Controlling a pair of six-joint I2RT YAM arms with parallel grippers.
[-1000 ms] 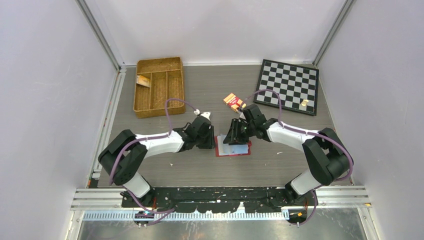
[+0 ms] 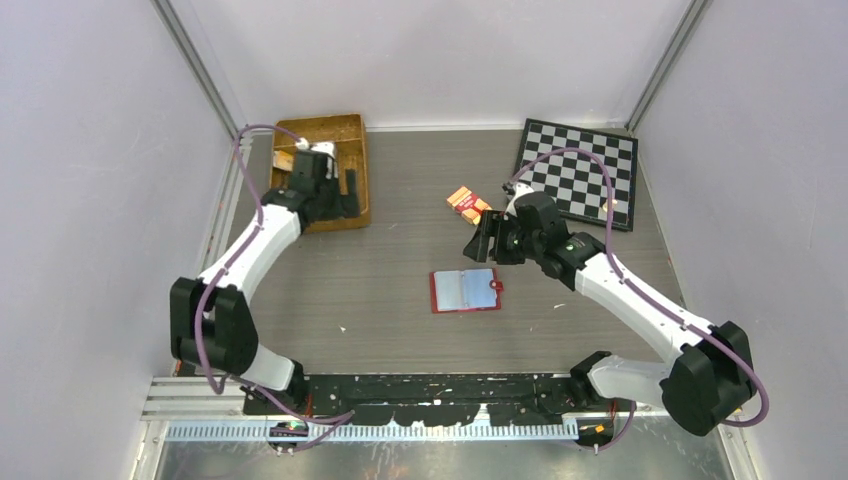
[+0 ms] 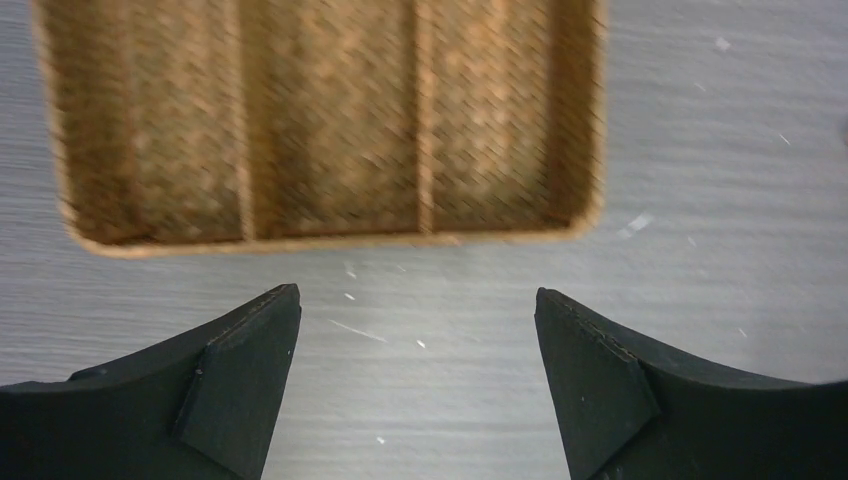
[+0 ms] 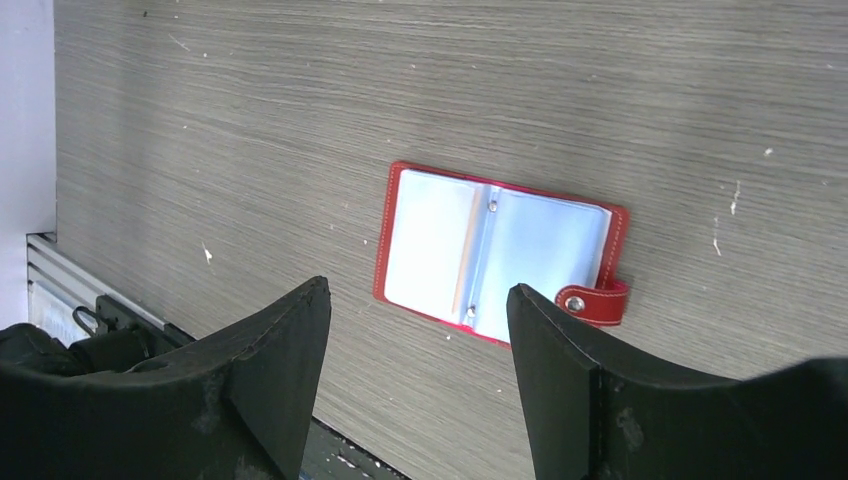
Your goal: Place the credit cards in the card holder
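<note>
The red card holder [image 2: 466, 290] lies open and flat on the table in front of my right gripper [image 2: 484, 240], with pale sleeves in both halves. In the right wrist view the holder's sleeve [image 4: 545, 250] and snap strap [image 4: 597, 303] show clearly; I cannot tell whether a card sits inside. The right fingers [image 4: 270, 370] stand apart, nothing between them, above and behind the holder. Over the wicker tray's right side is my left gripper, open and empty. A small pale-orange item [image 2: 284, 160] lies in the tray's left compartment, partly hidden; no separate credit card can be made out.
The wicker tray [image 3: 330, 243] has dividers and stands at the back left. A red-and-yellow packet [image 2: 464, 201] lies behind the right gripper. A chessboard [image 2: 620, 215] occupies the back right. Bare table surrounds the holder.
My left arm has swung from beside the holder back and left to the tray. The right gripper has lifted away from the holder, back and slightly right, uncovering it.
</note>
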